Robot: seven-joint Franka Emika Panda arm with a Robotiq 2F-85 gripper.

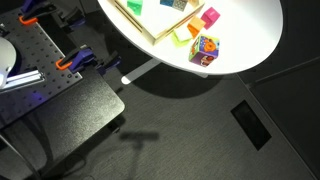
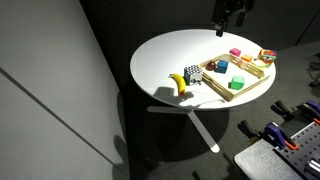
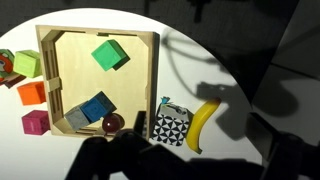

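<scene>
My gripper stands open, its dark fingers wide apart at the lower part of the wrist view. Nothing is held between them. From that view, a black-and-white patterned block (image 3: 171, 124) and a yellow banana (image 3: 202, 123) appear in the gap, on the white table below. Beside them is a shallow wooden tray (image 3: 153, 75) holding a green cube (image 3: 110, 55), a blue block (image 3: 98, 106), a grey block (image 3: 76, 119) and a dark red ball (image 3: 113, 122). In exterior view 2 the gripper (image 2: 229, 17) hangs high above the table's far side.
Beyond the tray sit an orange cube (image 3: 31, 93), a pink cube (image 3: 35, 122), a yellow-green cube (image 3: 27, 64) and a colourful printed box (image 1: 204, 50) near the round table's edge. The table's left part (image 2: 160, 55) is bare in exterior view 2.
</scene>
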